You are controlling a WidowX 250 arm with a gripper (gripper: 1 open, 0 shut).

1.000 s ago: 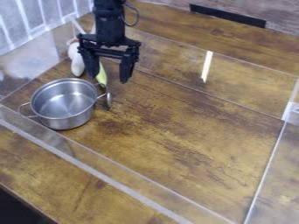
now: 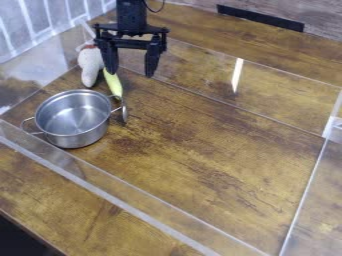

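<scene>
A black robot arm hangs at the top left, its gripper (image 2: 131, 62) over the back of the enclosed wooden work area. Whether its fingers are open or shut is too small to tell. Behind and left of it is a white plush-like object (image 2: 90, 66). A yellow-green elongated object (image 2: 114, 86) lies below the gripper. A steel pot (image 2: 72, 118) with handles sits at the left, with a thin silvery utensil (image 2: 123, 113) by its right side.
Clear walls surround the wooden surface (image 2: 214, 160), which is bare across the middle and right. A pale brick-patterned wall (image 2: 34, 25) runs along the back left.
The gripper has shifted slightly to the right and up, showing more of the white object. The pot has not moved.
</scene>
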